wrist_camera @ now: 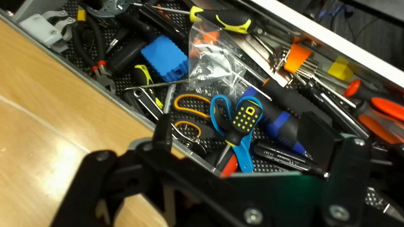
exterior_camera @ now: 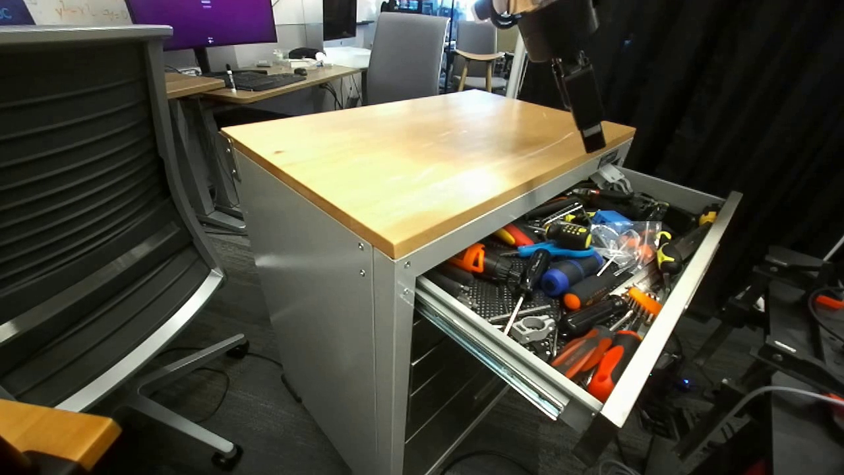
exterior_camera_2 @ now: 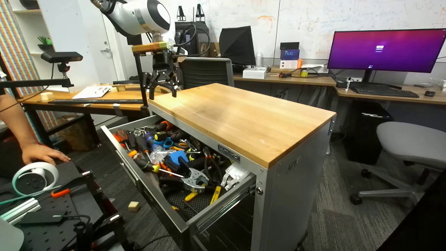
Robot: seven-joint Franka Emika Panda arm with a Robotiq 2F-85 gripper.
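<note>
My gripper point(exterior_camera_2: 163, 91) is open and empty above the cabinet's open drawer point(exterior_camera_2: 146, 184). In exterior view 1 the gripper point(exterior_camera: 593, 141) hangs near the right part of the wooden top. A short screwdriver with a black handle and yellow dots point(wrist_camera: 248, 118) rests across blue-handled scissors point(wrist_camera: 244, 155) in the wrist view; its shaft points toward the wooden top. It also shows in exterior view 1 as a black and yellow handle point(exterior_camera: 568, 235). My fingers point(wrist_camera: 163, 132) stand wide apart, with the screwdriver lying below the gap.
Many tools crowd the drawer, among them a blue block point(wrist_camera: 165, 58), a clear plastic bag point(wrist_camera: 216, 64) and a blue-banded handle point(wrist_camera: 280, 123). The wooden top point(exterior_camera_2: 242, 113) is bare. At left, a person's hand point(exterior_camera_2: 41, 152) rests near a black cart.
</note>
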